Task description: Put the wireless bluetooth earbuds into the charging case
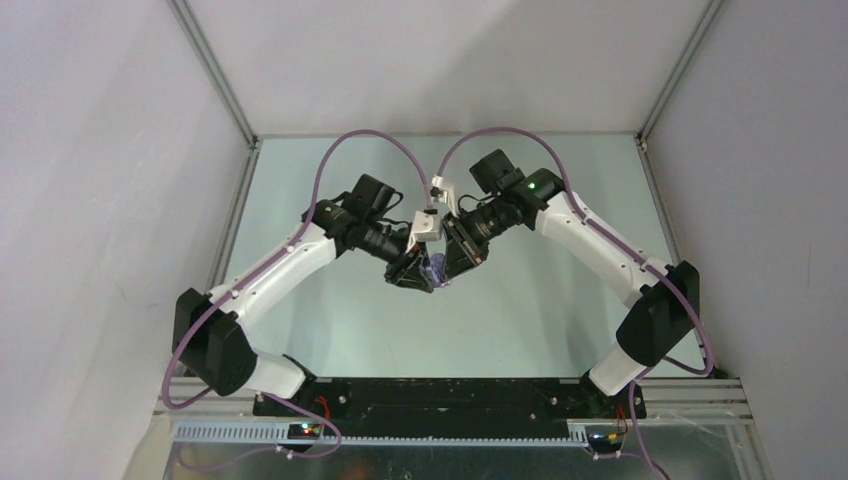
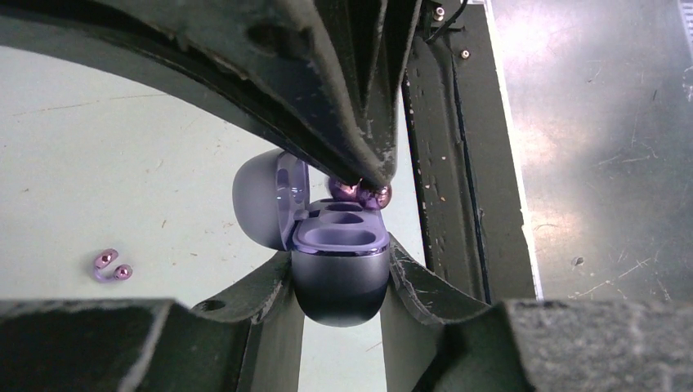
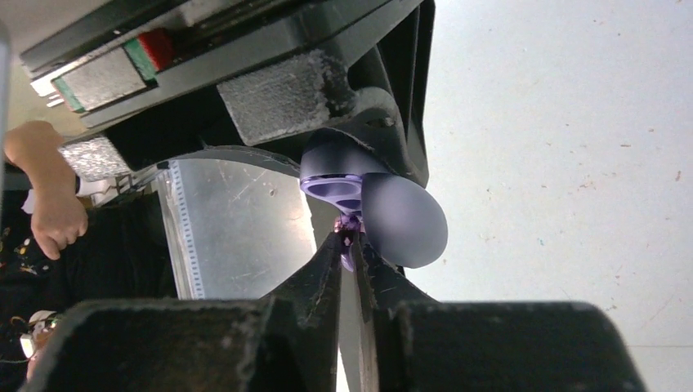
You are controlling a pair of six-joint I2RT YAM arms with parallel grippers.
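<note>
In the left wrist view the purple charging case [image 2: 339,282] is held by my left gripper, its lid [image 2: 261,198] flipped open and its slots showing. My right gripper is shut on a glossy purple earbud [image 2: 372,196], held just above the case's back slots, apparently touching or very near it. A small U-shaped purple piece with two metallic balls [image 2: 110,265] appears beyond the case to the left; in the top view both grippers meet at the centre, mostly hiding the case.
The white table [image 1: 440,330] is clear around the arms. A black rail [image 1: 450,400] runs along the front edge. A person's arm [image 3: 51,188] shows at the left of the right wrist view.
</note>
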